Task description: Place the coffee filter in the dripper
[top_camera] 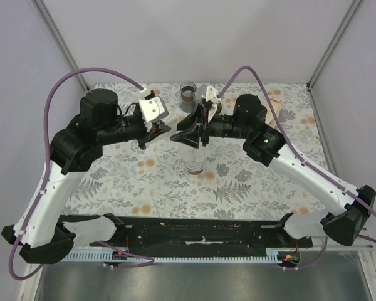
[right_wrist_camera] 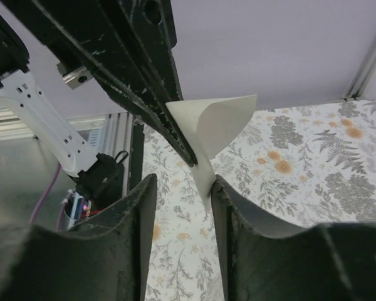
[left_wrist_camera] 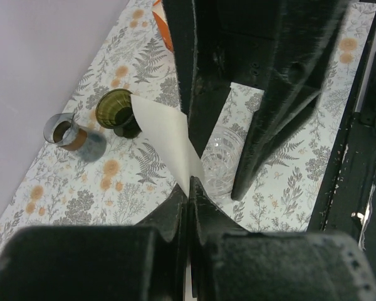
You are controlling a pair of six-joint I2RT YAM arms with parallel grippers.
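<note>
My left gripper (top_camera: 154, 128) is shut on the white paper coffee filter (left_wrist_camera: 160, 128), which stands up from its fingertips in the left wrist view. My right gripper (top_camera: 191, 128) is beside the filter, its fingers part open in the left wrist view, around or just by the paper; whether they touch it I cannot tell. In the right wrist view the filter (right_wrist_camera: 222, 119) rises between the two arms' fingers. The clear dripper (left_wrist_camera: 222, 163) sits on the table below, just in front of the grippers in the top view.
A glass with brown contents (top_camera: 188, 94) and an olive-green cup (left_wrist_camera: 113, 110) stand at the back. An orange-and-white package (top_camera: 272, 110) lies at the right. The front of the floral table (top_camera: 232, 200) is clear.
</note>
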